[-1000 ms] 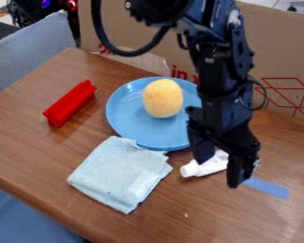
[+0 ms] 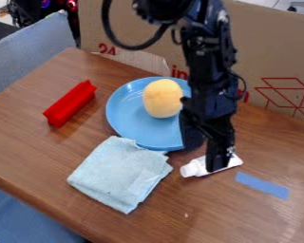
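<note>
My black gripper (image 2: 211,146) hangs low over a white tube (image 2: 196,168) lying on the wooden table right of a folded light-blue cloth (image 2: 119,174). Its fingers are at the tube and partly hide it; the gripper looks open, and whether it touches the tube is unclear. Behind it, a blue plate (image 2: 129,121) holds a round yellow object (image 2: 162,98), with the arm covering part of the plate's right side.
A red object (image 2: 69,102) lies at the left of the table. A blue tape strip (image 2: 262,185) is right of the tube. Cardboard (image 2: 275,66) walls the back. The front table area is clear.
The arm and gripper have moved back and to the left, now more upright over the tube. The other objects look unmoved.
</note>
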